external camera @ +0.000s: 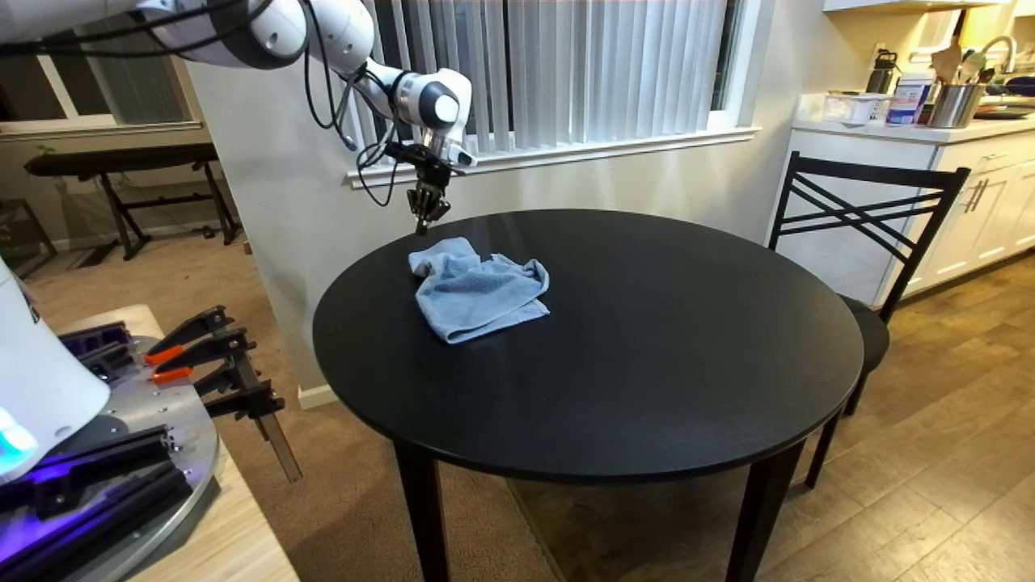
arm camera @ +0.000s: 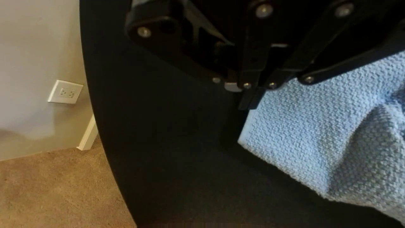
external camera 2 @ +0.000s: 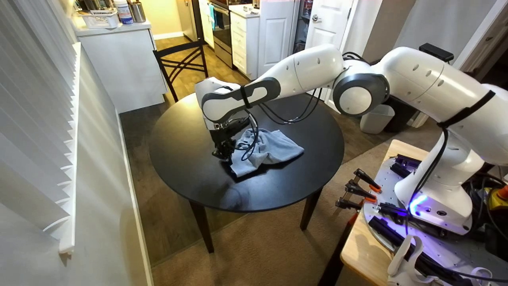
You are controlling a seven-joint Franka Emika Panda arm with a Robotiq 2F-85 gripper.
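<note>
A light blue cloth (external camera: 482, 291) lies crumpled on the left part of the round black table. My gripper (external camera: 421, 229) is at the cloth's far left side, low over the tabletop by the table's edge. In exterior view 2 the gripper (external camera 2: 222, 156) is beside the cloth (external camera 2: 271, 150), near one of its corners. Seen from the wrist, the closed fingertips (arm camera: 250, 99) overlap the edge of the textured cloth (arm camera: 303, 133). No cloth shows between the fingers, and whether they touch it I cannot tell.
Most of the tabletop is bare to the right of the cloth. A black chair (external camera: 863, 218) stands at the table's right side. Behind the table are the wall and the window sill (external camera: 563, 153), close to the arm. Clamps (external camera: 218, 354) stick out from the robot's stand.
</note>
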